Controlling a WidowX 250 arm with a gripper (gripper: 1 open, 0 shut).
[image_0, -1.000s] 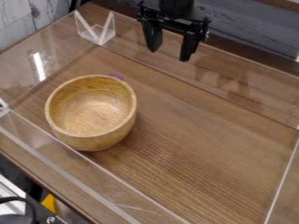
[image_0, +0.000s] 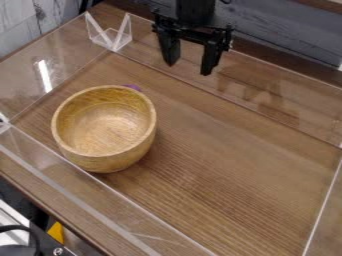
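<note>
My black gripper (image_0: 190, 52) hangs at the top centre over the back of the wooden tray, its two dark finger assemblies spread apart, with nothing visible between them. A large tan wooden bowl (image_0: 104, 128) sits at the left middle. A small purple object (image_0: 132, 87) lies just behind the bowl, too small to identify.
The tray's bare wooden floor (image_0: 221, 170) is free across the centre and right. A clear plastic bracket (image_0: 110, 32) stands at the back left corner. Dark cables and a yellow piece lie outside at the lower left.
My gripper has shifted slightly to the left and turned a little. The bowl and the purple object have not moved.
</note>
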